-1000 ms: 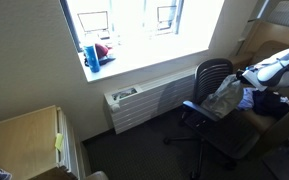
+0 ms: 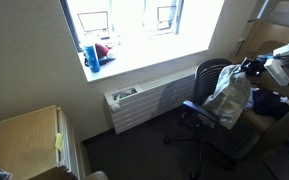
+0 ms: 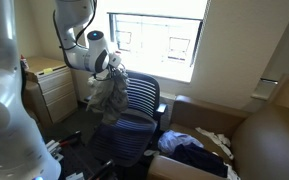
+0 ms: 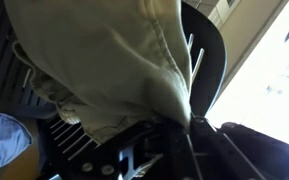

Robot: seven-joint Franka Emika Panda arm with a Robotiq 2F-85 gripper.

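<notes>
A pale grey-beige cloth (image 2: 229, 97) hangs from my gripper (image 2: 251, 67) in front of the black office chair's (image 2: 211, 75) backrest. In the wrist view the cloth (image 4: 104, 50) fills the upper left and runs down into the fingers, so my gripper is shut on it; the fingertips are largely hidden by the fabric. From the second exterior view, the cloth (image 3: 110, 98) drapes down beside the chair's (image 3: 142, 95) backrest, and its lower end reaches toward the seat.
A brown box or couch (image 3: 199, 122) beside the chair holds dark clothing (image 3: 199, 158) and white cloth pieces. A light blue cloth (image 4: 4, 145) shows low in the wrist view. The chair stands near the window. The window sill (image 2: 149, 55) bears a blue cup (image 2: 92, 58).
The cloth now hangs longer. Between about a second ago and now the gripper has come slightly higher.
</notes>
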